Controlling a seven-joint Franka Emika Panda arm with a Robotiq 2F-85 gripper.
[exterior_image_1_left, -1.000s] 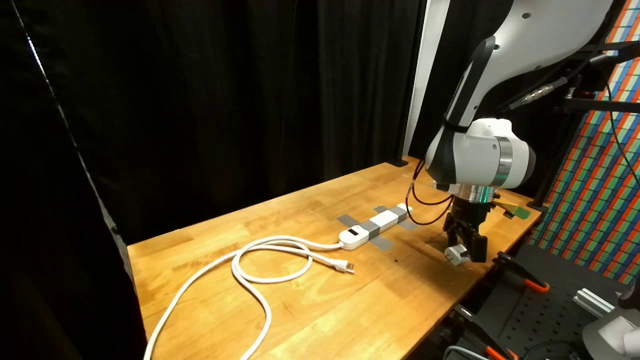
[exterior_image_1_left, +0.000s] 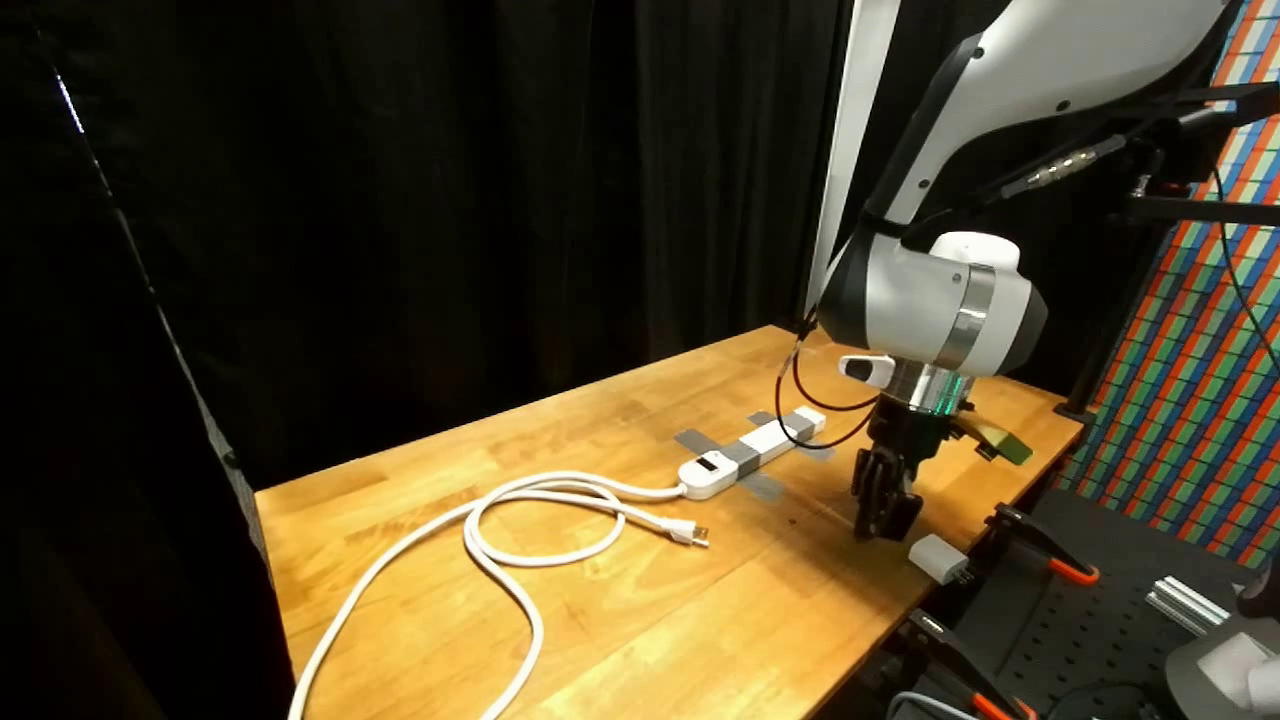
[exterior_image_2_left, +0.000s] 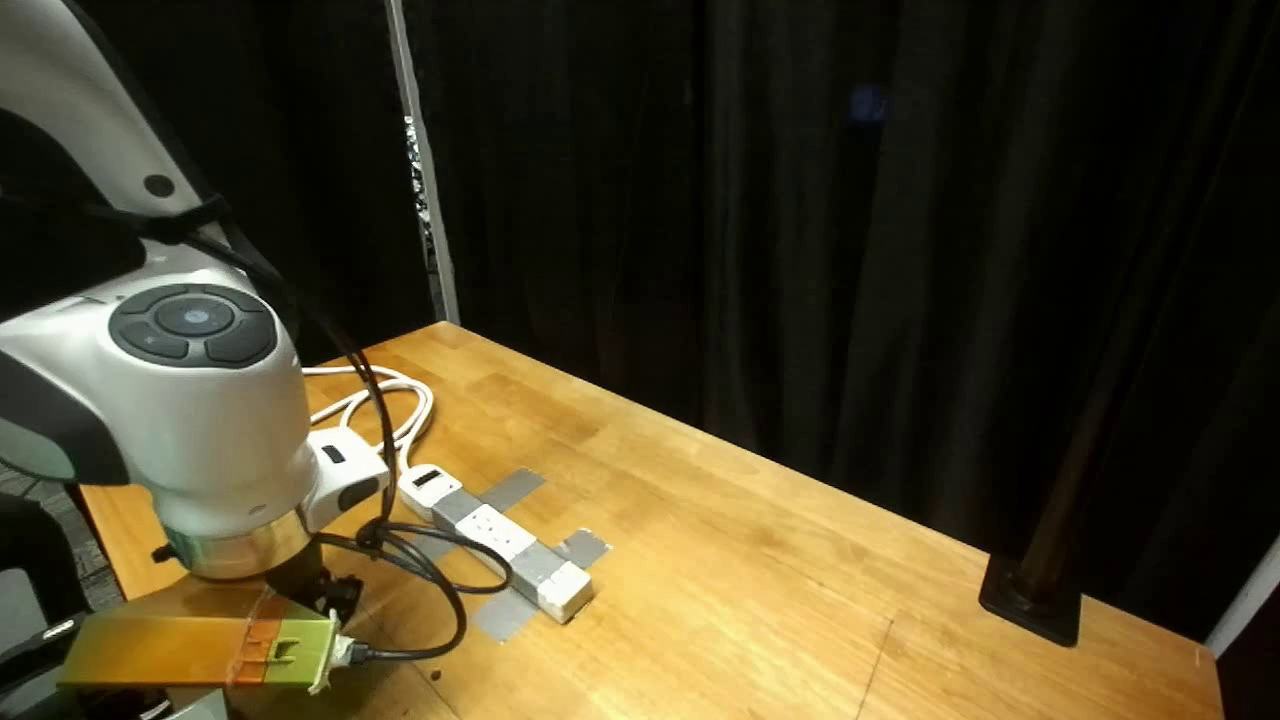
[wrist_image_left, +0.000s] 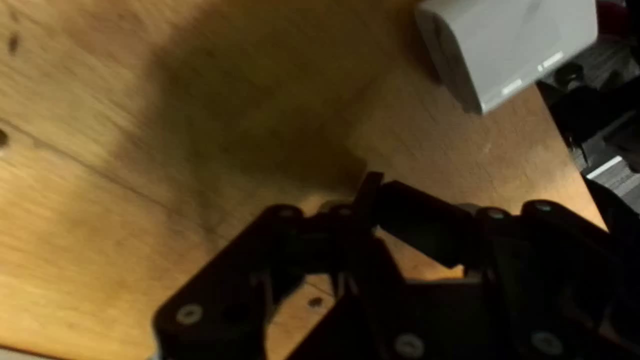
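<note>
A small white block (exterior_image_1_left: 937, 558), likely a plug adapter with prongs, lies on the table close to its right edge. The wrist view has the same white block (wrist_image_left: 510, 48) at the upper right, apart from the fingers. My gripper (exterior_image_1_left: 885, 526) is low over the wood, just left of the block. Seen from the wrist, the black gripper is shut, its fingertips together; nothing shows between them. Taped to the tabletop behind it is a white power strip (exterior_image_1_left: 753, 452). Several of the strip's outlets (exterior_image_2_left: 495, 532) show in exterior view 2.
A white power cord (exterior_image_1_left: 528, 558) loops over the left part of the table, its plug (exterior_image_1_left: 686, 530) lying loose. Clamps with orange tips (exterior_image_1_left: 1071, 571) grip the right table edge. The wood in front of the strip is bare.
One second ago the white block was at the gripper's fingers. Now it lies to their right, nearer the table edge, and the gripper has moved left in exterior view 1.
</note>
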